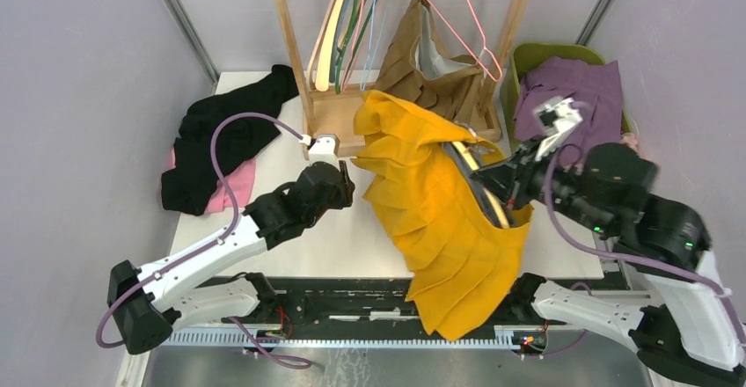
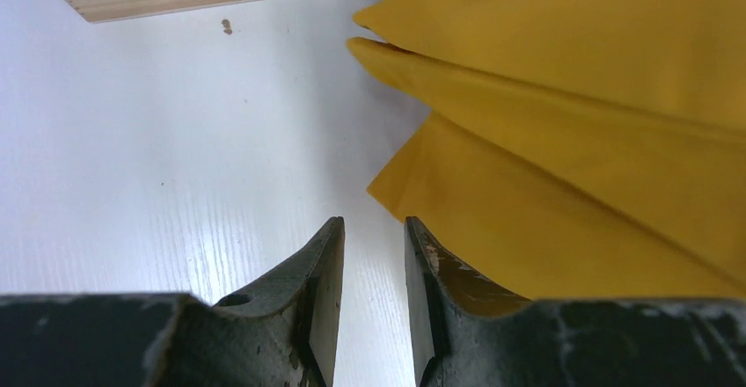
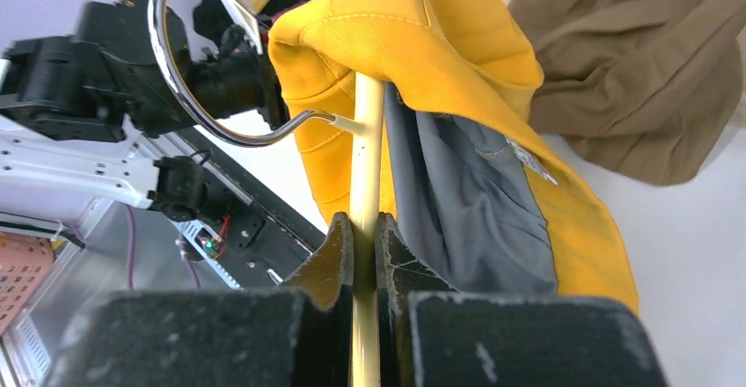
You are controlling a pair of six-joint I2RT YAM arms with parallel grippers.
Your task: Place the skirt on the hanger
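Note:
A yellow pleated skirt [image 1: 440, 246] hangs on a light wooden hanger [image 3: 368, 167], whose metal hook [image 3: 176, 70] sticks out from the waistband. My right gripper is shut on the hanger's bar, holding hanger and skirt over the table's front. My left gripper is left of the skirt, above the table, its fingers a little apart with nothing visible between them; yellow fabric [image 2: 554, 105] fills the right of the left wrist view.
A wooden rack [image 1: 334, 119] at the back holds several hangers and a brown skirt [image 1: 413, 70]. Black [image 1: 211, 132] and pink clothes lie at the left. A green bin [image 1: 528, 53] with purple clothes stands at the right. Bare table [image 1: 290, 255] shows centre-left.

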